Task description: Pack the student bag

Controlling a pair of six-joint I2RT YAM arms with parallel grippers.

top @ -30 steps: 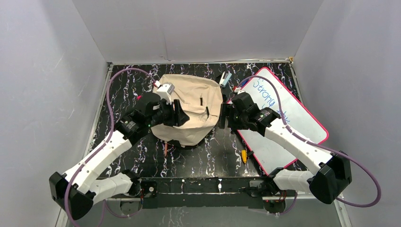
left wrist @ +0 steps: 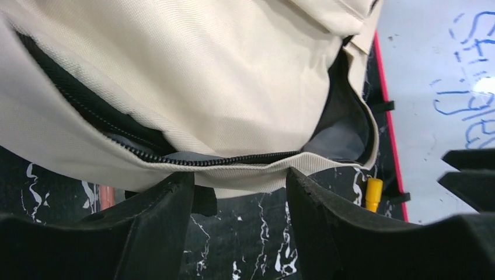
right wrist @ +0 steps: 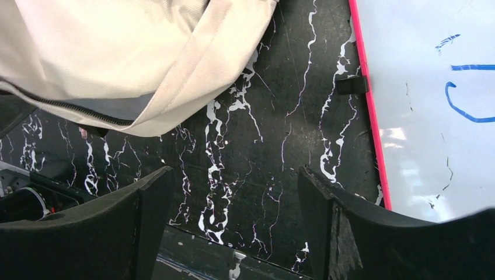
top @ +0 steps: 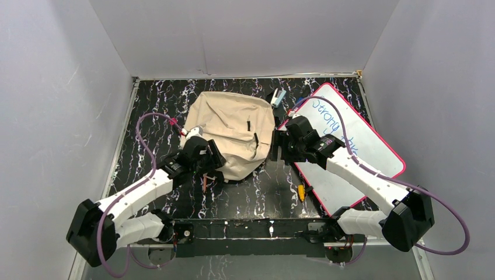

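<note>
A beige bag (top: 230,122) lies on the dark marbled table, its dark zip (left wrist: 227,161) parted along the near edge. Through the gap a grey lining (left wrist: 335,143) shows at the right. My left gripper is over this near edge, fingers apart; the fabric edge runs across just at the fingertips, and whether it touches them I cannot tell. To the right of the bag, my right gripper stands open above bare table, empty.
A red-edged whiteboard (top: 350,154) with blue writing covers the right side. A yellow-handled tool (top: 301,192) is beside it, a light-blue object (top: 278,98) behind the bag, and a reddish stick (top: 204,184) at its near left. Bare table (top: 262,195) lies in front.
My left gripper has moved toward the bag's near edge, shifting slightly left and lower. The right arm and the bag look unmoved.
</note>
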